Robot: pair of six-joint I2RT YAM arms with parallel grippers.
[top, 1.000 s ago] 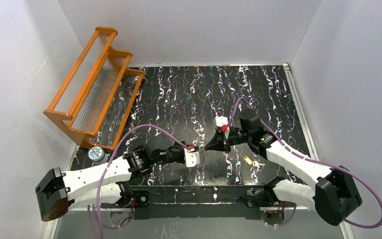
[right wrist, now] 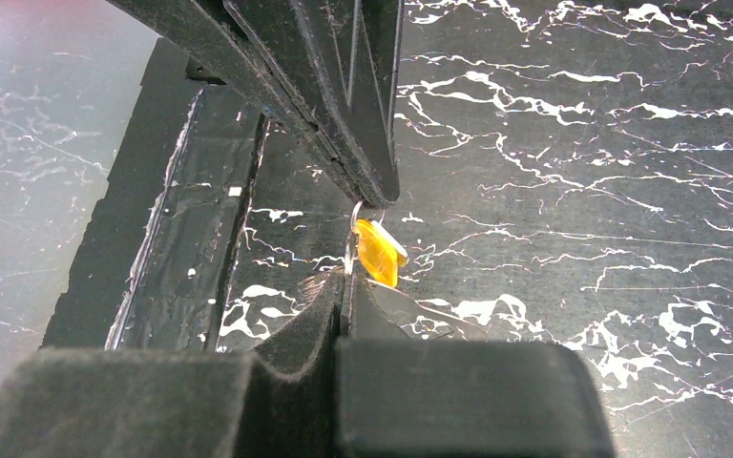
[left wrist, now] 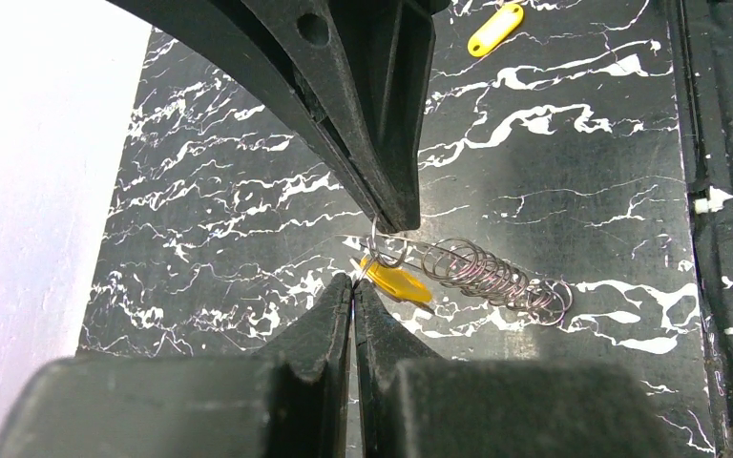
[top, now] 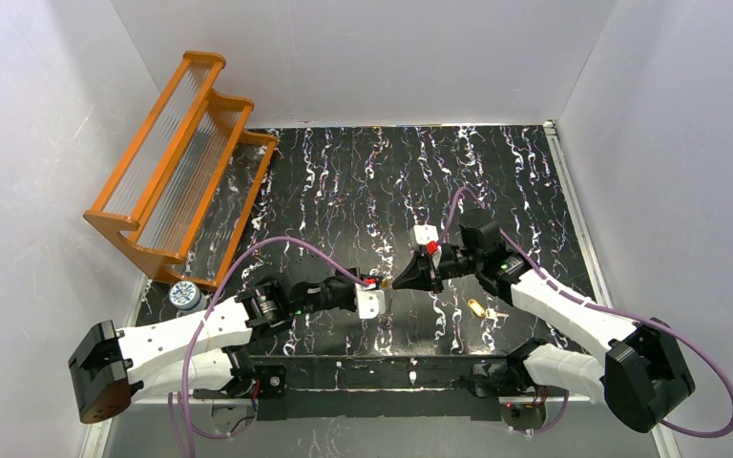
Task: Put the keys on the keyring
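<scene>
In the top view, my left gripper (top: 382, 282) and right gripper (top: 395, 285) meet tip to tip above the table. In the left wrist view, a coiled wire keyring (left wrist: 477, 272) sags from the shut tips of my right gripper. A thin ring runs from there to the shut tips of my left gripper. Just below hangs a yellow key tag (left wrist: 396, 281) with a key partly hidden behind it. The right wrist view shows the yellow tag (right wrist: 376, 252) close by both tips. Whether its ring is threaded on the coil I cannot tell.
Another yellow tag (top: 476, 307) with keys (top: 494, 315) lies on the table near the right arm. An orange-brown wooden rack (top: 191, 162) stands at the left, a round white-and-blue container (top: 185, 296) beside it. The table's far half is clear.
Both arms have barely moved; the left gripper shifted very slightly. A yellow spot now shows between the grippers in the top view, where none showed before.
</scene>
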